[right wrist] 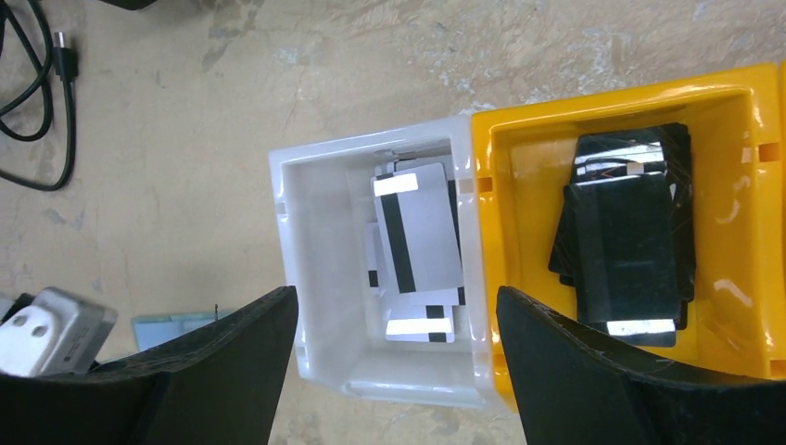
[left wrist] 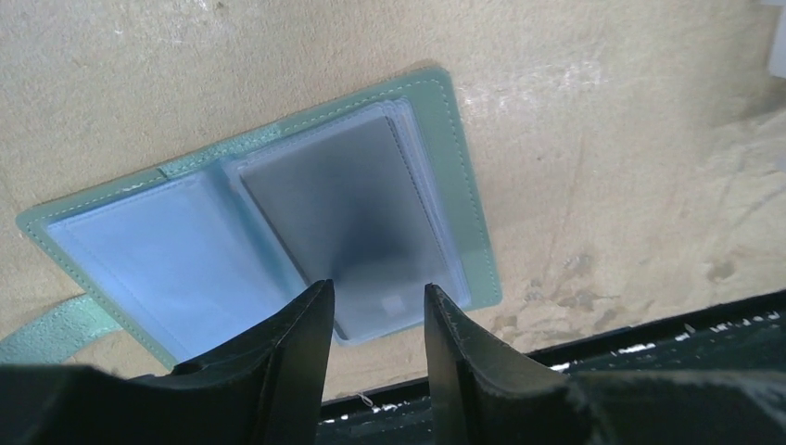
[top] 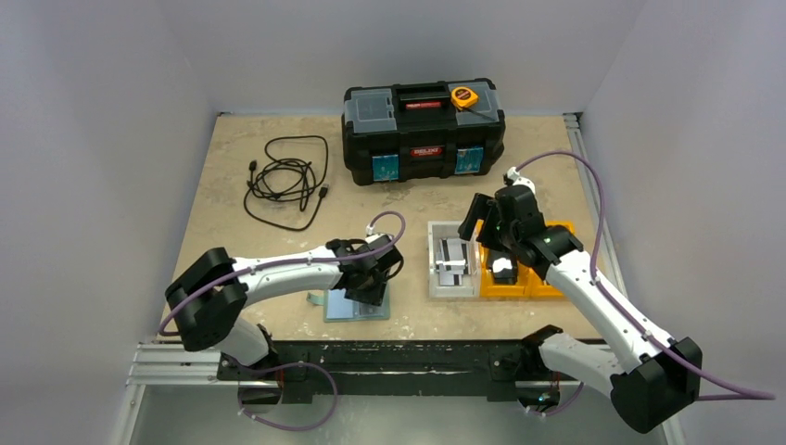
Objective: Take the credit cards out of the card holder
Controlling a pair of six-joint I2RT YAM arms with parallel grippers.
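Note:
The card holder [left wrist: 477, 222] lies spread flat on the table, pale green with a stitched edge and clear pockets. In the left wrist view its left pocket [left wrist: 176, 264] looks pale blue and its right pocket [left wrist: 352, 213] greyish; I cannot tell whether a card sits inside either. My left gripper is over the holder's right half, fingers part open with nothing between them. White cards with dark stripes [right wrist: 422, 227] lie in a white bin, black cards [right wrist: 626, 246] in an orange one. My right gripper is open and empty above these bins.
The white bin [top: 432, 264] stands against the orange bins [top: 503, 290], right of the holder. A black toolbox [top: 424, 137] with a yellow tape measure [top: 463, 96] stands at the back. A coiled black cable [top: 287, 181] lies at the left. The table's centre is clear.

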